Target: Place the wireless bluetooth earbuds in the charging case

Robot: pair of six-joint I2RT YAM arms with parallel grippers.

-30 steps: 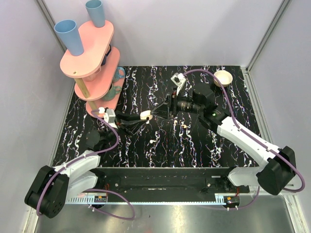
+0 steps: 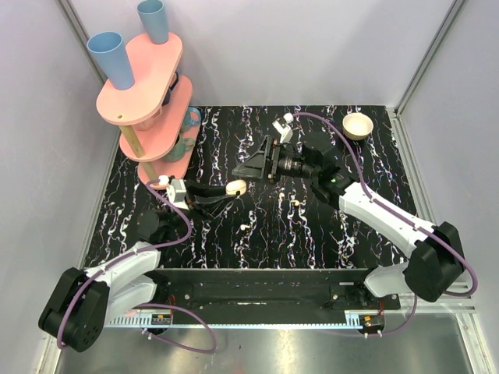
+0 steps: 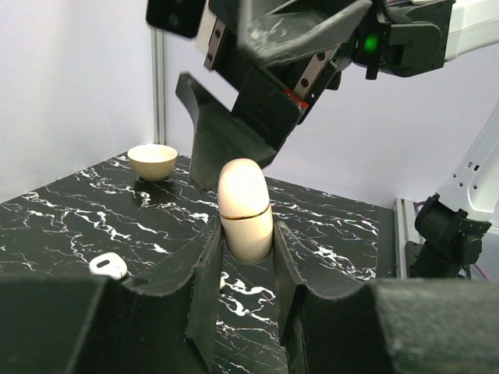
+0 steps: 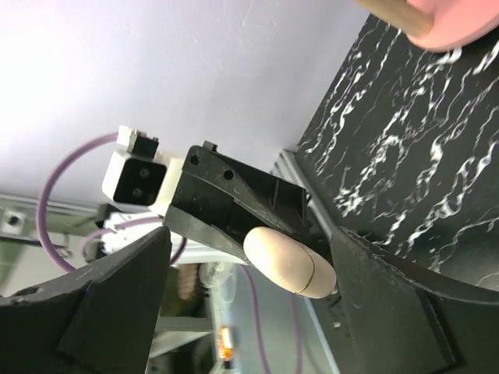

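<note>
The cream charging case (image 2: 236, 187) is upright in my left gripper, which is shut on it, just left of the table's middle. A seam runs around its top in the left wrist view. My right gripper (image 2: 253, 167) stands open just beside and above the case, which shows between its fingers in the right wrist view (image 4: 288, 262). Small white pieces, perhaps earbuds, lie on the black table: one (image 2: 245, 227) below the case, others (image 2: 295, 202) to its right; they are too small to identify surely.
A pink tiered shelf (image 2: 131, 102) with blue cups (image 2: 111, 58) and mugs stands at the back left. A cream bowl (image 2: 357, 126) sits at the back right. The marble table (image 2: 210, 249) is mostly clear at the front and right.
My right gripper has shifted slightly left and up in the top view, leaving more of the case visible. The left gripper with the case has barely moved.
</note>
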